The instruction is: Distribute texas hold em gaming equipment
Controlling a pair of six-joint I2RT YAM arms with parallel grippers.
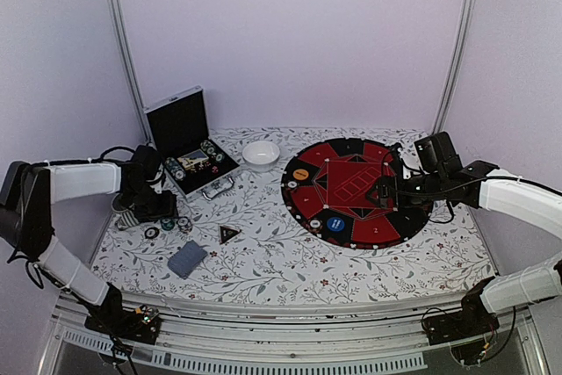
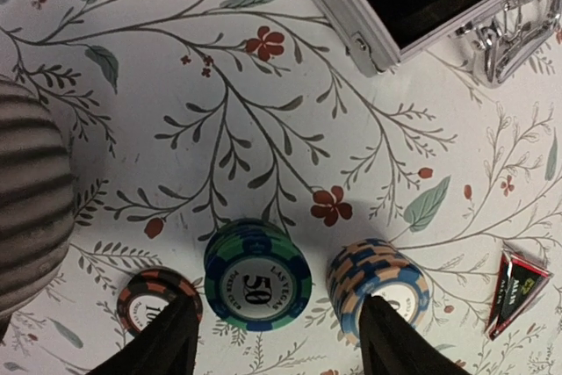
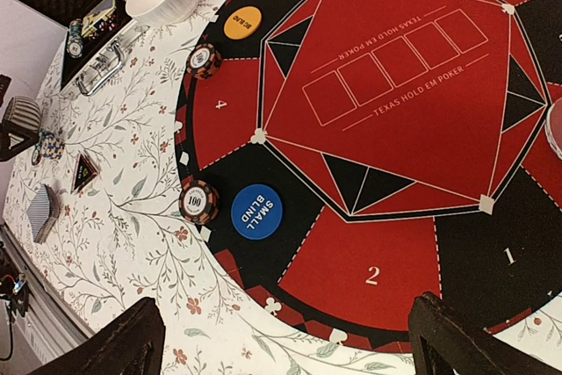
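My left gripper hangs over the green and blue 50-chip stack (image 2: pixel 256 283), its fingers apart on either side with nothing gripped. Right of that stack stands a tan and blue chip stack (image 2: pixel 373 283), partly behind one finger. On the left is an orange and black 100 chip stack (image 2: pixel 154 300). In the right wrist view, my right gripper is open and empty above the round red and black poker mat (image 3: pixel 369 243). On the mat lie the blue small blind button (image 3: pixel 256 212), the yellow big blind button (image 3: pixel 242 22) and a 100 chip stack (image 3: pixel 199 201).
An open chip case (image 1: pixel 195 183) stands at the back left, with a white bowl (image 1: pixel 261 155) beside it. A striped cup (image 2: pixel 31 195), a black triangular marker (image 1: pixel 228 234) and a blue-grey card deck (image 1: pixel 187 259) are on the cloth. The front middle is clear.
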